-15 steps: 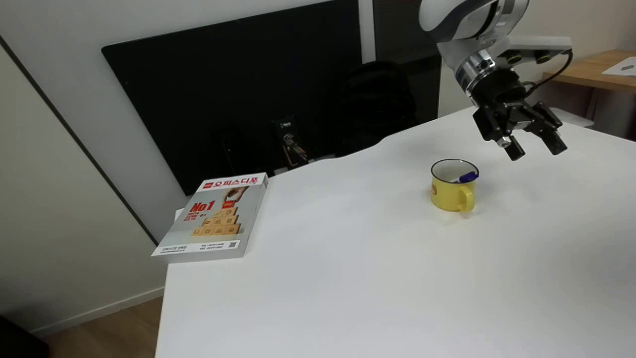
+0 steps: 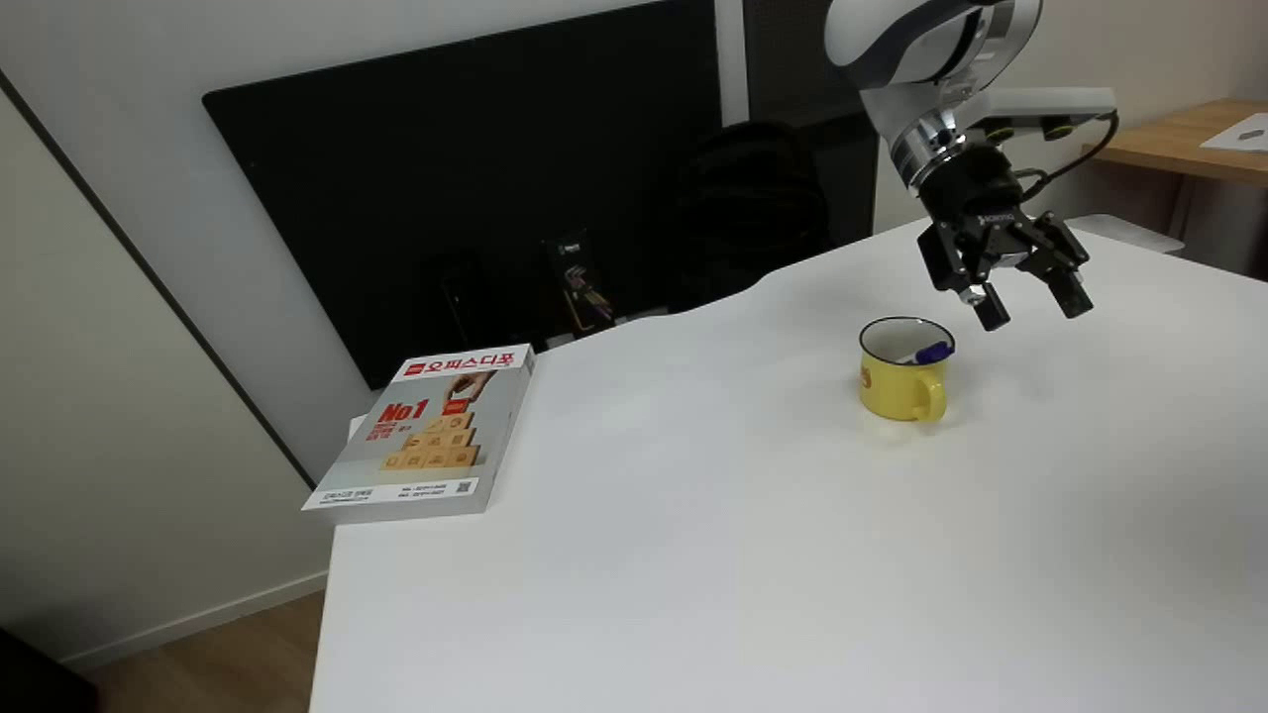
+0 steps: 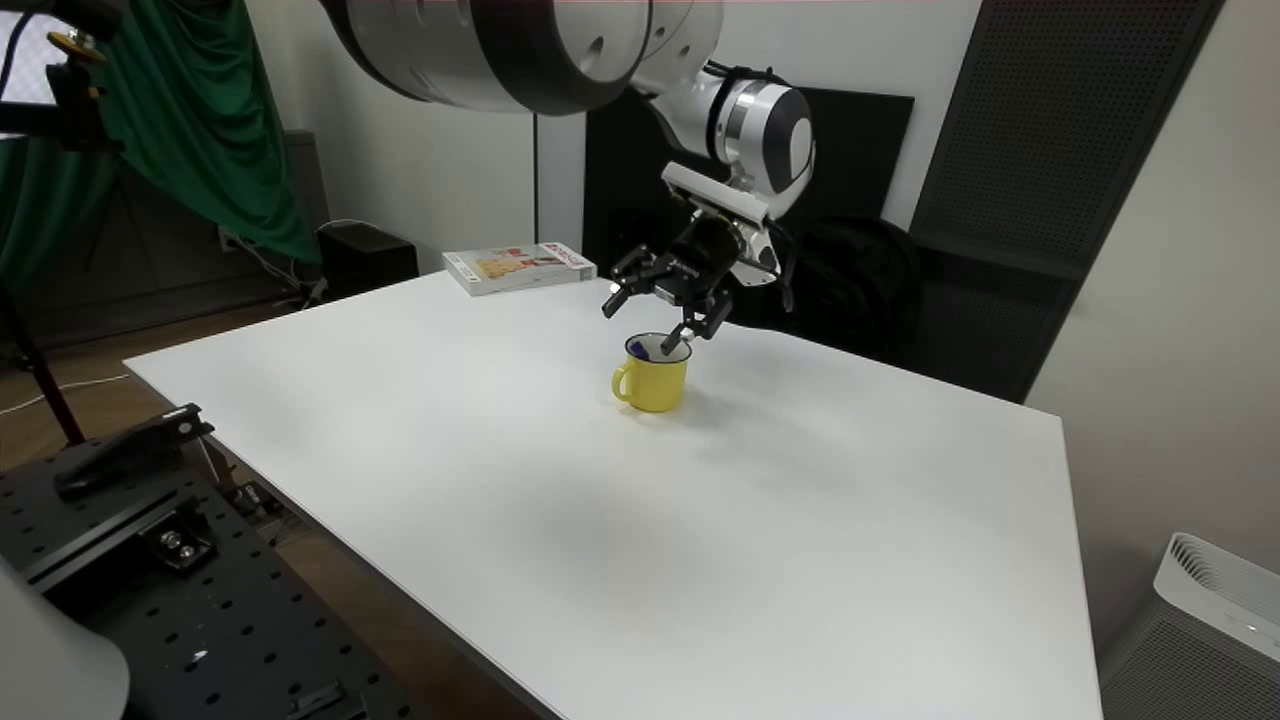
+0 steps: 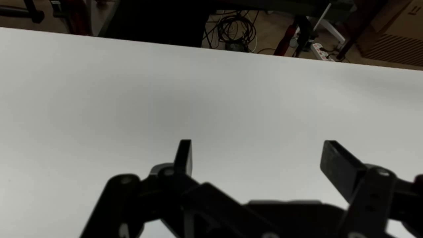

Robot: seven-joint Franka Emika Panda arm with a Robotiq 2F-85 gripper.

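A yellow mug [image 2: 894, 392] with a dark rim stands upright on the white table, and a blue-capped marker [image 2: 934, 353] leans inside it. In the second exterior view the mug [image 3: 655, 384] shows its handle on the left. My gripper [image 2: 1031, 311] is open above the table, with nothing between its fingers; in the first exterior view it appears above and to the right of the mug. From the wrist, the open gripper faces bare tabletop, and the mug is out of that view.
A thick boxed book [image 2: 428, 434] lies at the table's far end, well away from the mug. Most of the white table [image 3: 576, 540] is clear. Beyond its edge in the wrist view, cables [image 4: 236, 29] lie on the floor.
In the first exterior view my arm and open gripper have shifted left, closer to the mug. The mug, marker and book have stayed in place.
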